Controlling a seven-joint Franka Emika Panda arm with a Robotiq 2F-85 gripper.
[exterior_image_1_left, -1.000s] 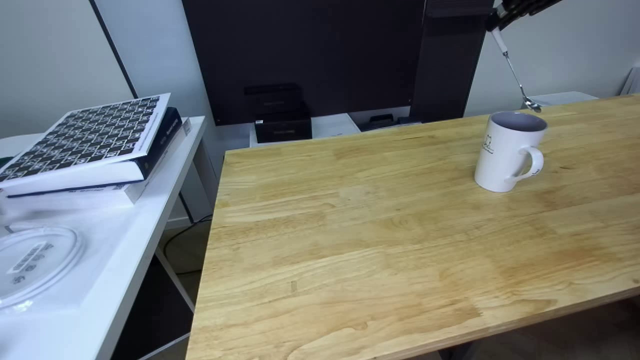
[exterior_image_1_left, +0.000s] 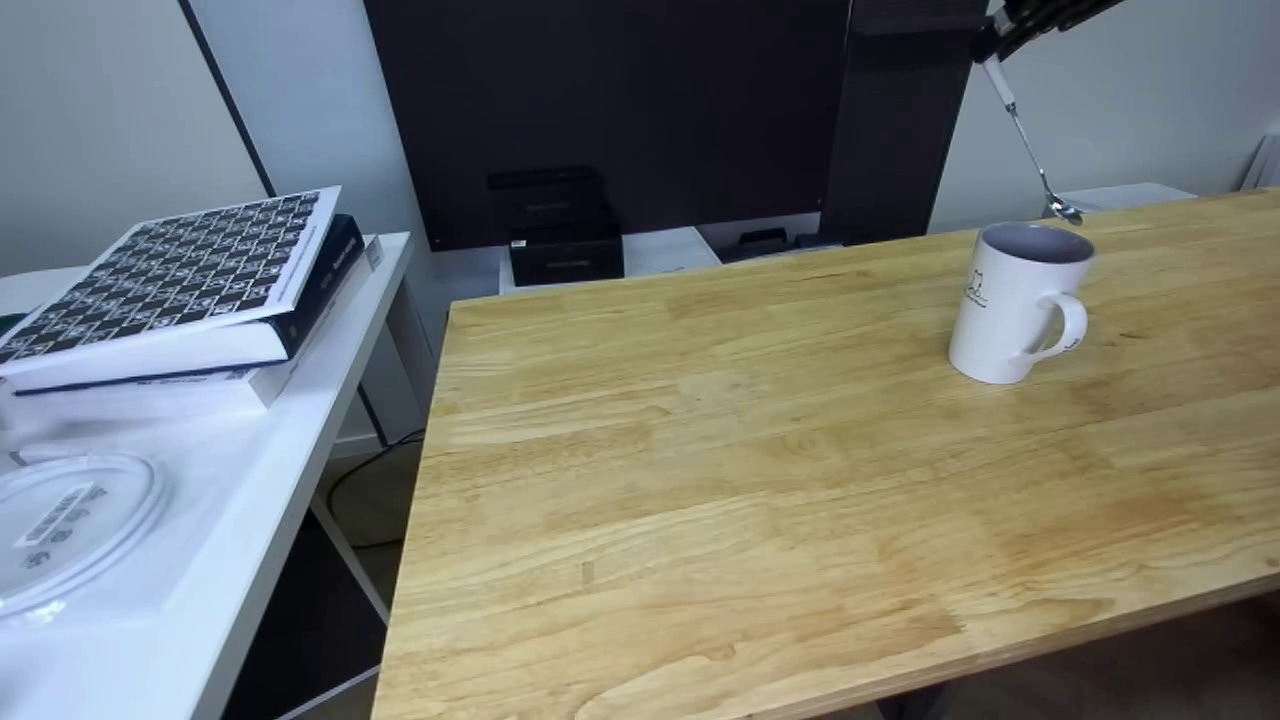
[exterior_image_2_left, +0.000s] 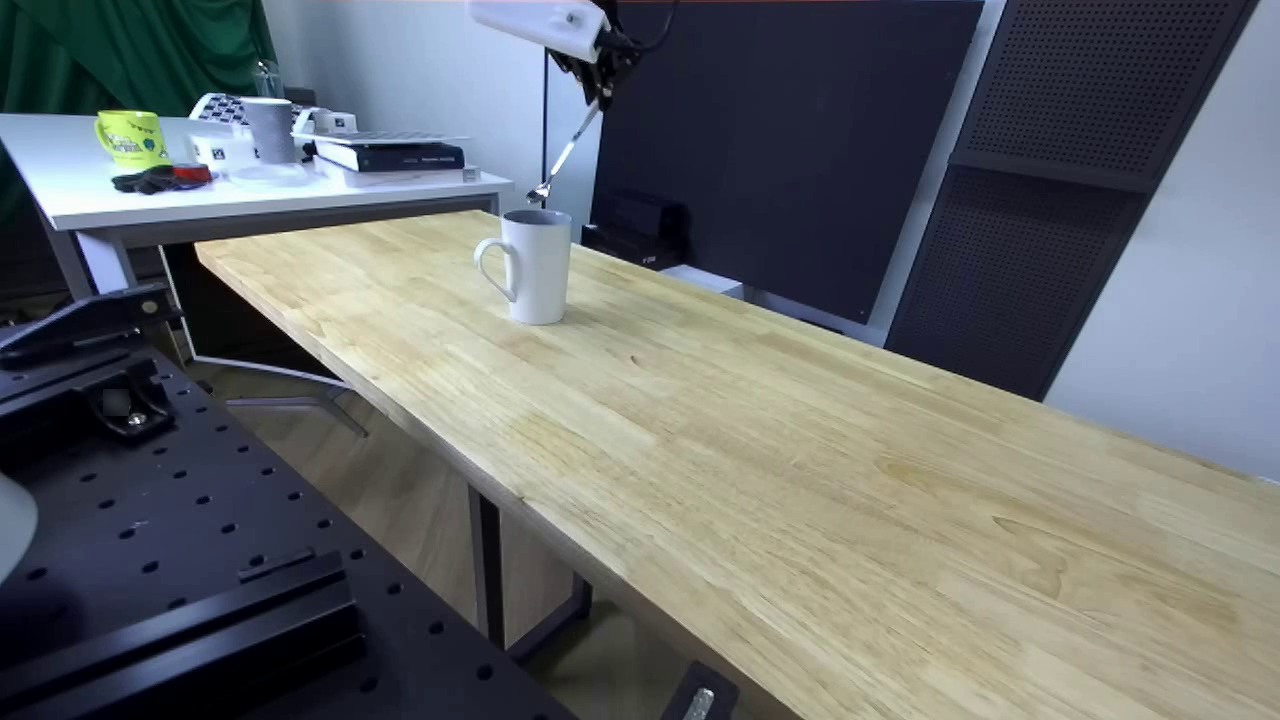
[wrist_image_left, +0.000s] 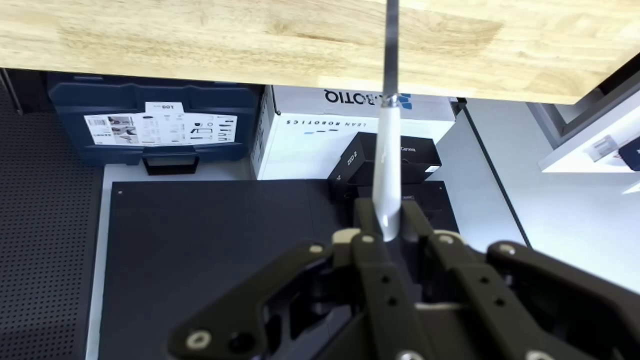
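A spoon with a white handle (wrist_image_left: 388, 162) is pinched at its handle end by my gripper, whose black fingers are shut on it. In exterior view 1 the spoon (exterior_image_1_left: 1026, 138) slants down from the gripper (exterior_image_1_left: 991, 54), its metal bowl lowest. A white mug (exterior_image_1_left: 1014, 318) with a grey inside stands upright on the wooden table. In exterior view 2 the bowl of the spoon (exterior_image_2_left: 539, 193) appears just above the rim of the mug (exterior_image_2_left: 537, 266); the two look apart. The mug is outside the wrist view, as is the spoon's bowl.
The wooden table (exterior_image_1_left: 696, 480) is otherwise bare, with wide free room around the mug. A separate white table (exterior_image_1_left: 300, 444) holds a stack of books (exterior_image_1_left: 180, 282). Boxes (wrist_image_left: 360, 129) and a blue case (wrist_image_left: 156, 120) sit beyond the table's far edge.
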